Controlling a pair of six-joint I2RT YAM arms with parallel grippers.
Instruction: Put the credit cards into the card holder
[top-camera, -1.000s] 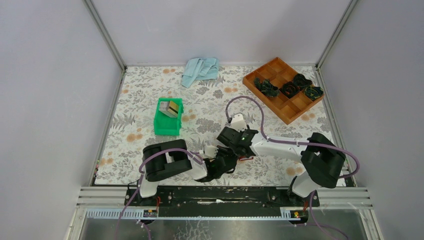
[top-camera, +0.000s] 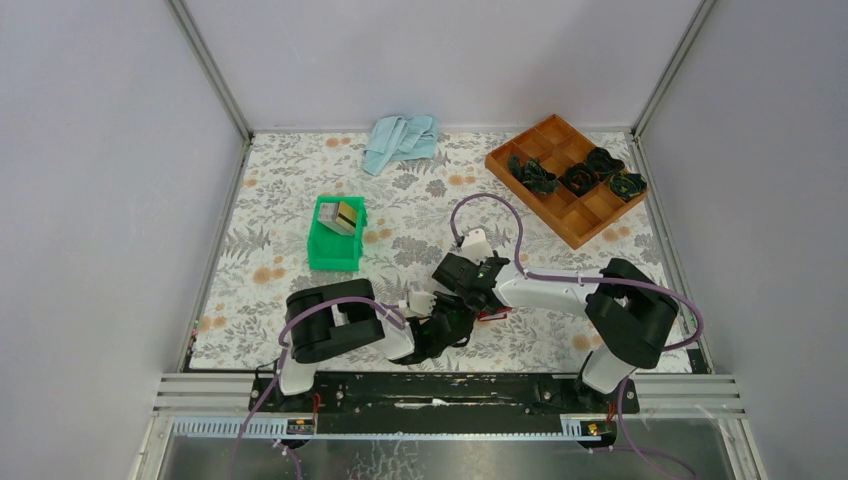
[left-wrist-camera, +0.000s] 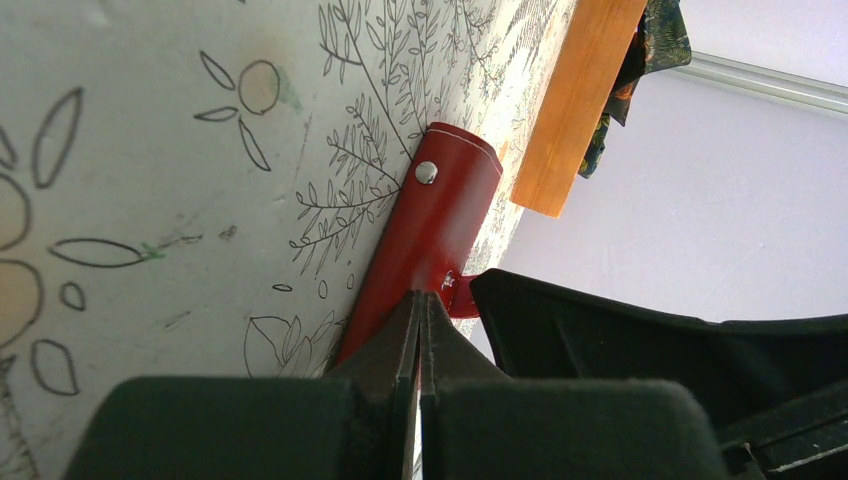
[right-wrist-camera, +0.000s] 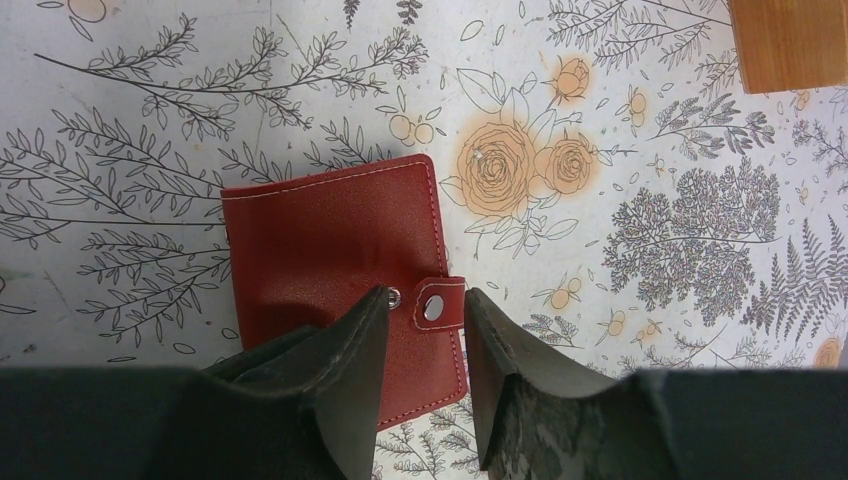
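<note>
A red leather card holder (right-wrist-camera: 330, 240) with a snap strap (right-wrist-camera: 433, 310) lies on the patterned table, mostly under both wrists in the top view (top-camera: 493, 316). My left gripper is shut, low against the holder's near part (left-wrist-camera: 440, 200); whether anything thin is between its fingers is hidden. My right gripper is part open above the holder, its fingertips around the strap area. In the left wrist view its dark body fills the lower right. The credit cards cannot be made out.
A wooden compartment tray (top-camera: 580, 215) with dark cloth items stands at back right. A green bin (top-camera: 330, 260) holding boxes is left of centre; a blue cloth (top-camera: 398, 140) lies at the back. Both arms crowd the front middle.
My right arm has shifted slightly over the last second, with a bit more of the red holder showing beside it. The left arm has stayed still.
</note>
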